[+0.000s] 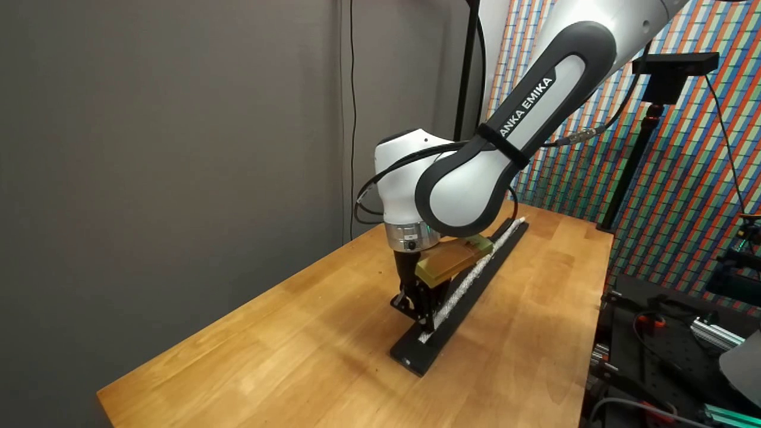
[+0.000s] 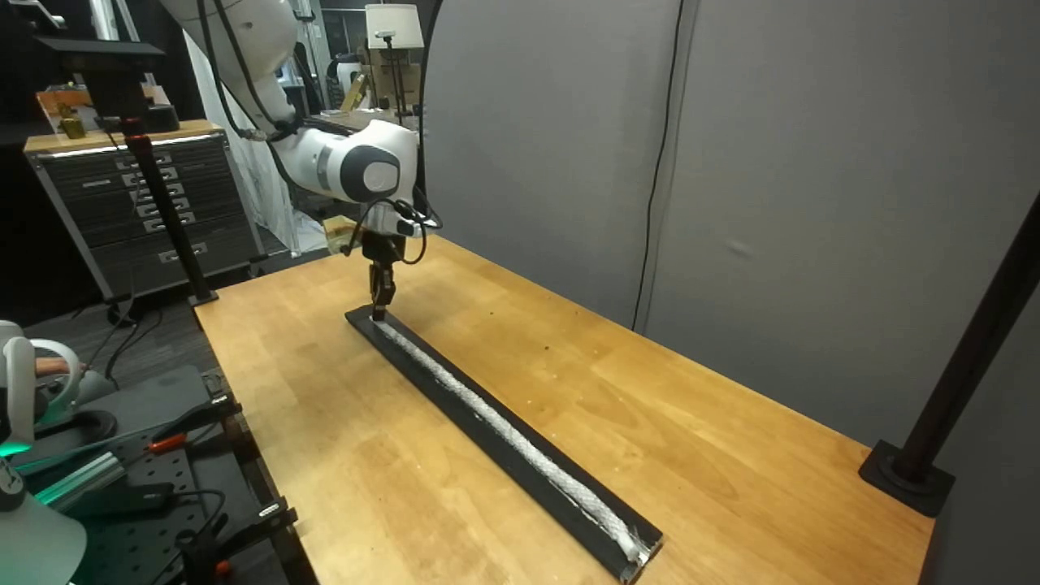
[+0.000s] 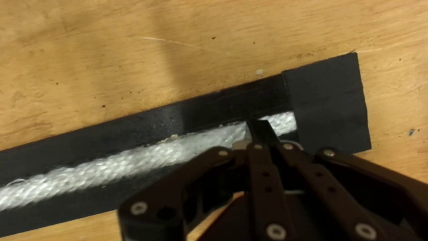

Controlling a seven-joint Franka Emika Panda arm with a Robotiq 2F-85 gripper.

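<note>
A long black strip (image 2: 468,403) lies on the wooden table, with a white braided rope (image 3: 104,165) running along its middle. Over the rope, close to the strip's plain black end (image 3: 329,102), stands my gripper (image 1: 429,328), pointing down. Its fingers (image 3: 262,132) are together in the wrist view, and nothing shows between them. The fingertips reach down to the rope, seemingly touching it; whether they press on it I cannot tell. The same gripper (image 2: 379,318) appears at the strip's far end in exterior view 2. Its fingers hide a short piece of rope.
Bare table (image 1: 285,335) surrounds the strip on both sides. A grey wall (image 1: 178,142) runs along one long edge. A black stand (image 2: 907,468) rises at the table's corner, and another black post (image 2: 171,214) stands near the opposite end.
</note>
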